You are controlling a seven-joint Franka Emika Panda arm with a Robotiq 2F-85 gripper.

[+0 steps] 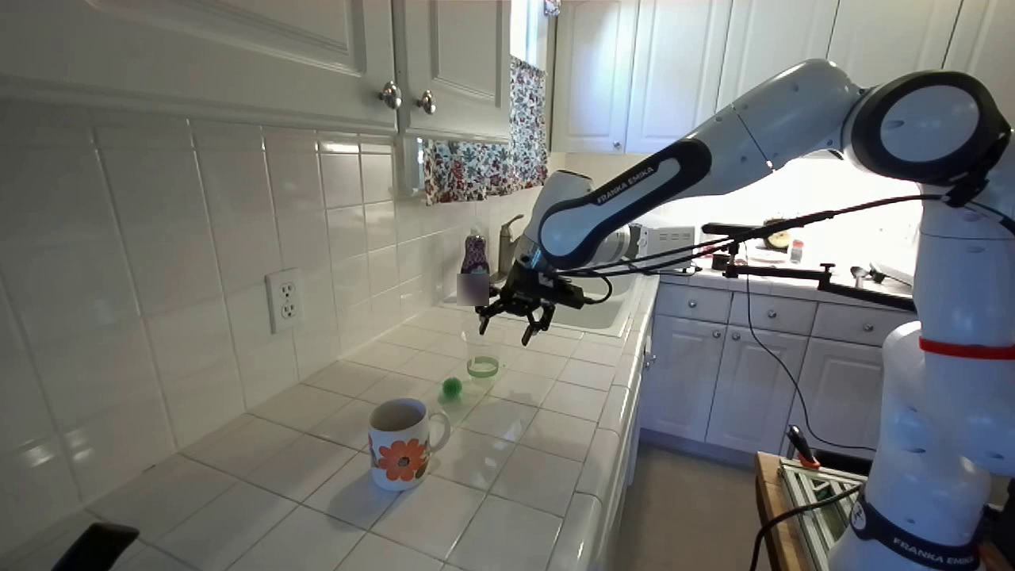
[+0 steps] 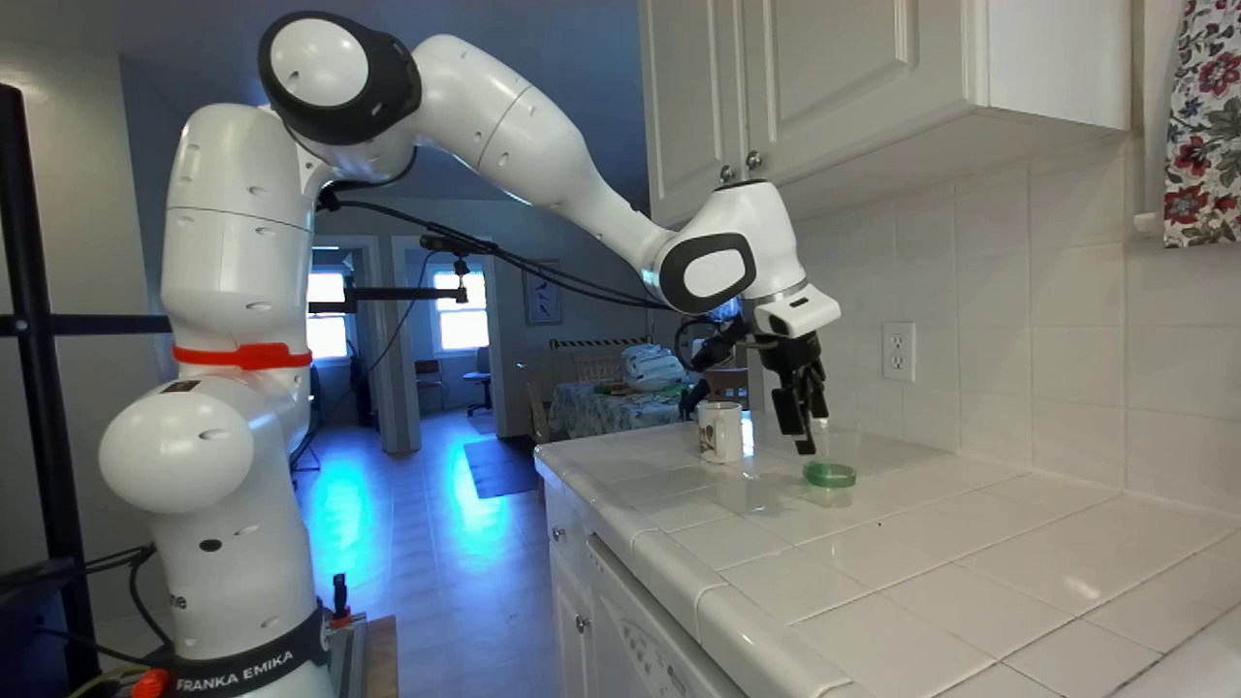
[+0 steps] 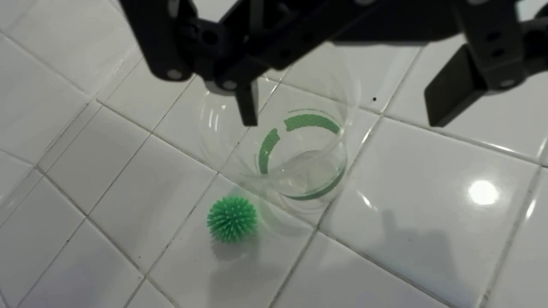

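A spiky green ball (image 3: 232,219) lies on the white tiled counter, close beside a clear plastic cup (image 3: 312,194) with green print round its lower part. The cup stands upright; in exterior view 2 its green band (image 2: 829,475) shows below my fingers. Above the cup, my gripper is open, with one finger (image 3: 247,105) over the cup and the other off to its right. Nothing is held between them. In exterior view 1 the gripper (image 1: 504,335) hangs over the cup (image 1: 482,365), and the ball (image 1: 452,387) sits nearer the camera.
A white mug (image 1: 400,444) with an orange flower stands on the counter, nearer the exterior view 1 camera than the ball. A tiled wall with an outlet (image 1: 285,300) borders one side. The sink (image 1: 604,304) lies beyond the gripper. Bare tiles surround the cup, except where the ball lies.
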